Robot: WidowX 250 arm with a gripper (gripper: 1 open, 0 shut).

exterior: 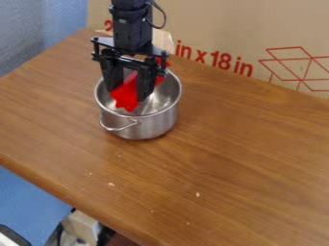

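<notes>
A silver metal pot (137, 121) with a wire handle stands on the wooden table, toward the back left. A red object (125, 96) is inside it, partly hidden by my black gripper (131, 81), which reaches down into the pot's mouth from above. Whether the fingers are closed on the red object I cannot tell.
The wooden table (244, 163) is clear to the right and in front. A cardboard panel (257, 34) with red print stands behind it. The table's left edge drops off beside a blue surface (38, 202).
</notes>
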